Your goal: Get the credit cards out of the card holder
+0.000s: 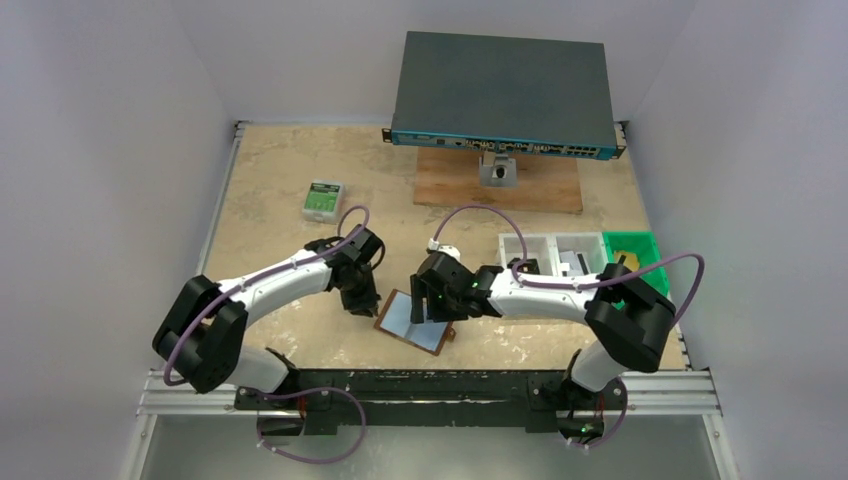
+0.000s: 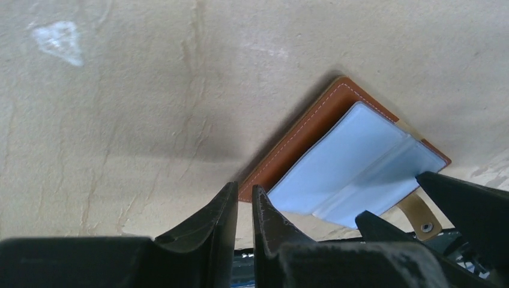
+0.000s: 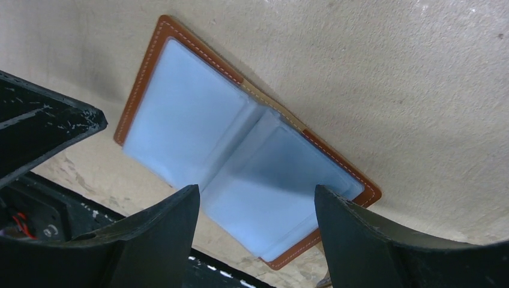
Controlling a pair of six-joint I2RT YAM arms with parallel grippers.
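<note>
A brown leather card holder (image 1: 397,318) lies flat on the table with pale blue card sleeves (image 3: 186,114), its snap strap (image 2: 421,215) on the right side. Just left of it, my left gripper is shut, nothing showing between its fingertips at the holder's left corner. My right gripper is open above the holder, its fingertips spread over the sleeves' right half. Whether separate cards sit in the sleeves cannot be told.
A green-labelled box (image 1: 322,200) lies at the back left. Divided white bins (image 1: 535,242) and a green bin (image 1: 651,247) stand at the right. A dark device (image 1: 500,85) on a wooden board fills the back.
</note>
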